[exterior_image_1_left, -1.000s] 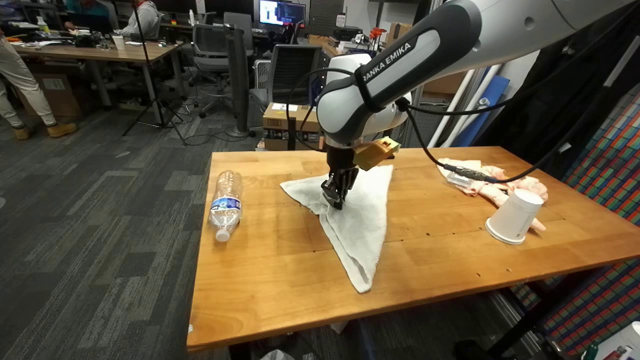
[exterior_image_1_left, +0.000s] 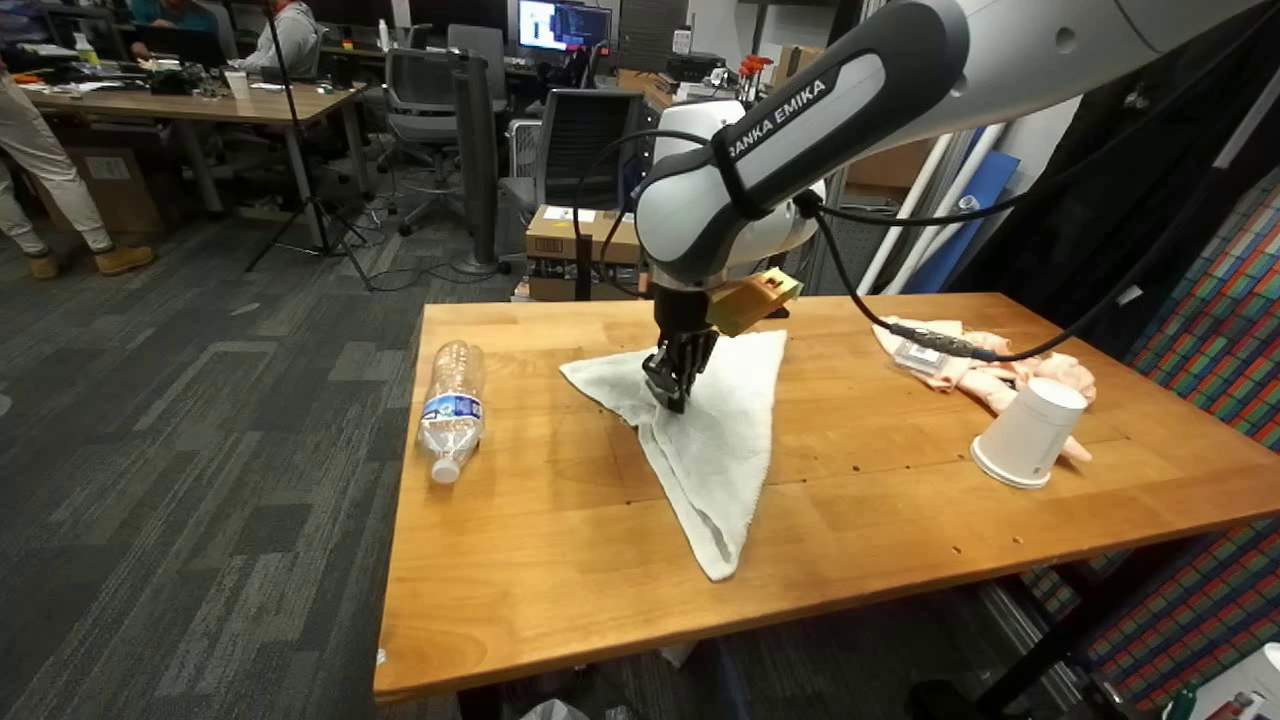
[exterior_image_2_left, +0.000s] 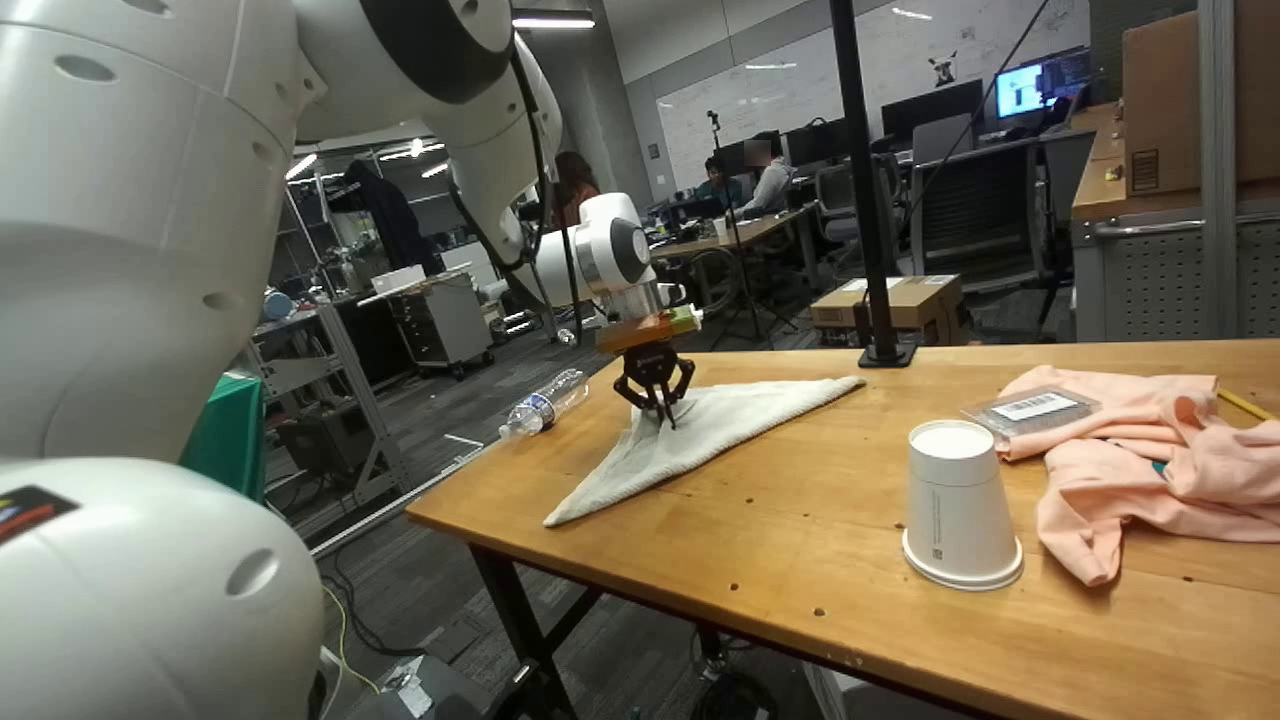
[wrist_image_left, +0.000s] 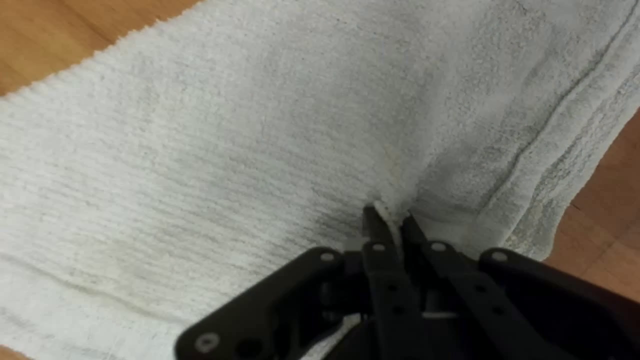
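A white towel (exterior_image_1_left: 726, 444), folded into a rough triangle, lies on the wooden table. In the wrist view its ribbed cloth (wrist_image_left: 240, 132) fills most of the picture. My gripper points down at the towel and is shut on a pinched ridge of it, which shows between the fingertips. From the second exterior side, the gripper (exterior_image_2_left: 661, 414) is over the towel (exterior_image_2_left: 708, 432) near one edge, where the cloth rises slightly into the fingers. Most of the towel rests flat on the wood.
A clear plastic bottle (exterior_image_1_left: 452, 414) lies near the table's left edge. Toward the other end are an upside-down white cup (exterior_image_2_left: 960, 504), crumpled peach cloth (exterior_image_2_left: 1134, 474) and a small clear packet (exterior_image_2_left: 1034, 409). Bare table (exterior_image_1_left: 864, 480) separates the towel from the cup.
My gripper has risen very slightly, and the towel's near corner has shifted a little back and to the left. Bottle and cup stay where they were.
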